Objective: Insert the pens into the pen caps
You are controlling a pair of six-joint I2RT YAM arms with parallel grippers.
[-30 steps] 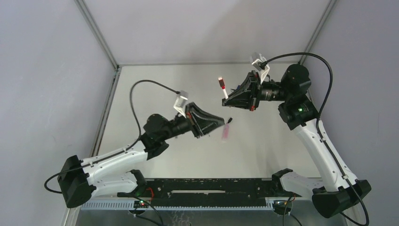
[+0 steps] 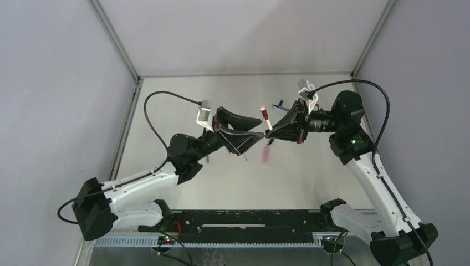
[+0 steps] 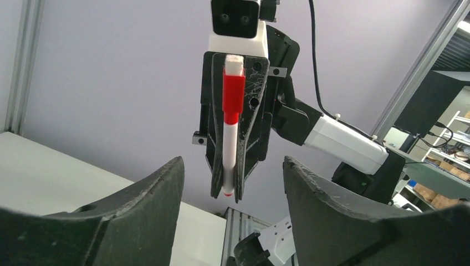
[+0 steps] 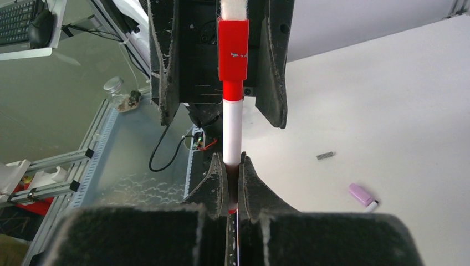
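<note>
A white and red marker stands upright in my right gripper, which is shut on its lower end; its red upper part carries a white top, and in the right wrist view the white barrel runs down between the fingertips. My left gripper is open, with nothing between its fingers, just left of the marker and facing it. In the left wrist view the marker shows beyond the gap between the open fingers.
On the white table lie a pink item, pens partly behind the right arm, a small spring-like piece and a pink object. The table's back left is clear.
Over the last second my left gripper has opened and moved up and toward the back. My right gripper with the marker has shifted slightly down in the top view.
</note>
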